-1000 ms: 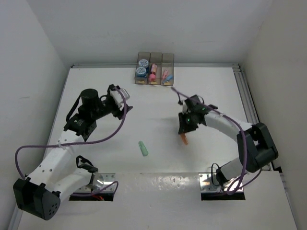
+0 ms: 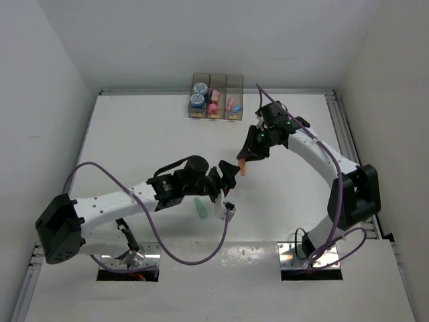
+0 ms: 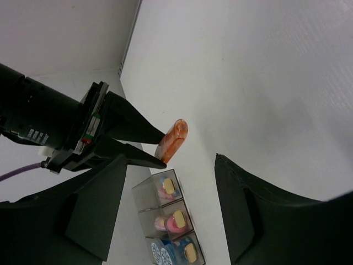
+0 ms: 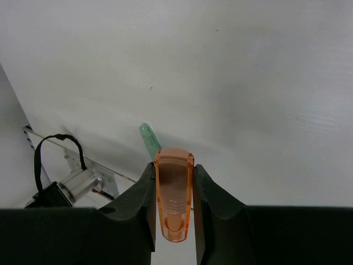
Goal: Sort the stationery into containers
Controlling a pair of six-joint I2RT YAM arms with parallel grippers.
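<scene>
An orange translucent item (image 2: 242, 168) is held upright in my right gripper, shut on it. My left gripper (image 2: 225, 173) faces it from close by, open, with nothing between its fingers; in the left wrist view the orange item (image 3: 175, 138) shows beyond the gap. A green item (image 2: 200, 207) lies flat on the white table (image 2: 134, 134), partly hidden behind the orange one in the right wrist view.
A three-compartment clear container (image 2: 234, 84) stands at the back, holding blue round items (image 2: 198, 100), pink items (image 2: 214, 100) and small blue-and-pink pieces (image 2: 236, 108). Much of the table around is bare.
My right gripper has lifted the orange item and moved it toward the back and left. My left arm has swung right, toward the orange item.
</scene>
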